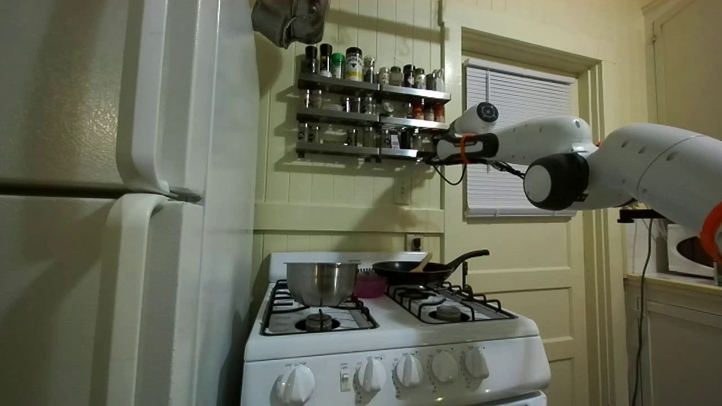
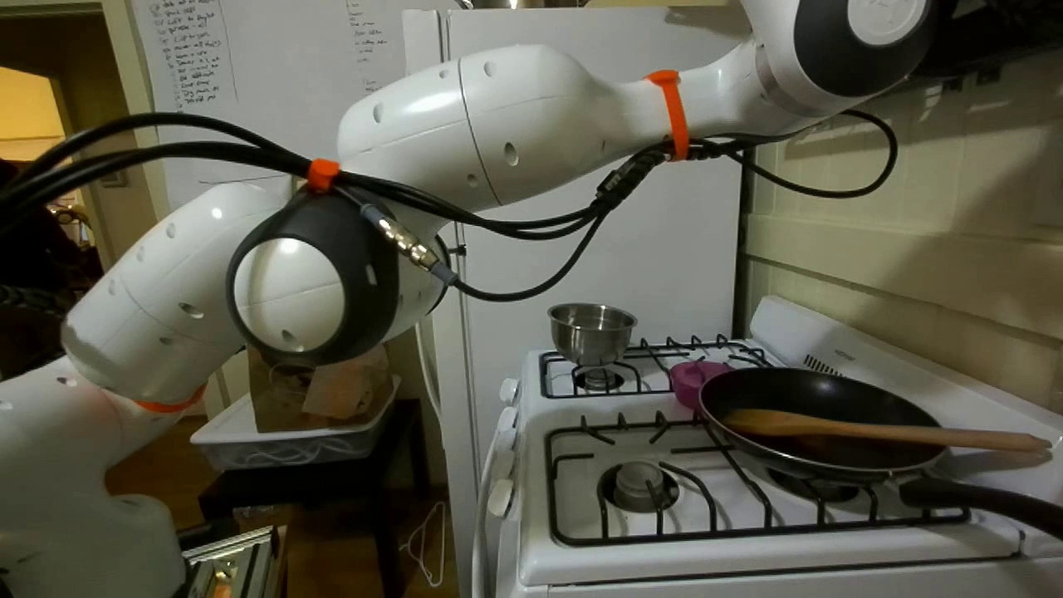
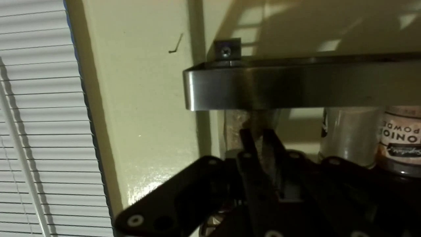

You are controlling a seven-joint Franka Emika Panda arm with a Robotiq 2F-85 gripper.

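In the wrist view, which is upside down, my gripper is at the end of a steel spice shelf (image 3: 308, 87), beside the window. Its dark fingertips stand a narrow gap apart, in front of a glass jar (image 3: 235, 124) with brownish contents. Shadow and blur hide whether they touch the jar. From outside, the arm's wrist (image 1: 467, 146) reaches to the right end of the lowest shelf (image 1: 399, 153); the fingers cannot be made out there.
A clear jar (image 3: 351, 134) and an onion powder jar (image 3: 400, 138) stand farther along the shelf. Below is the stove (image 1: 392, 338), carrying a steel pot (image 1: 321, 283), a pink container (image 1: 369, 287) and a black pan (image 2: 827, 399) with a wooden spoon (image 2: 887, 428). Window blinds (image 3: 39, 118) flank the gripper.
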